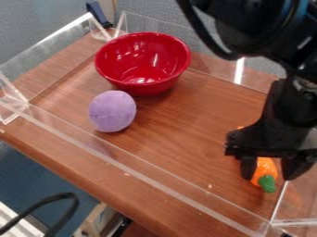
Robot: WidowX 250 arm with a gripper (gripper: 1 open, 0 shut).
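Observation:
An orange carrot with a green top [264, 175] lies on the wooden table [148, 167] at the right, mostly hidden under my black gripper [262, 157], which is lowered over it with its fingers around it. Whether the fingers are open or shut on the carrot is not clear.
A red bowl [141, 74] stands at the back left, with a purple ball [111, 112] in front of it. Clear low walls edge the table. The middle of the table is free.

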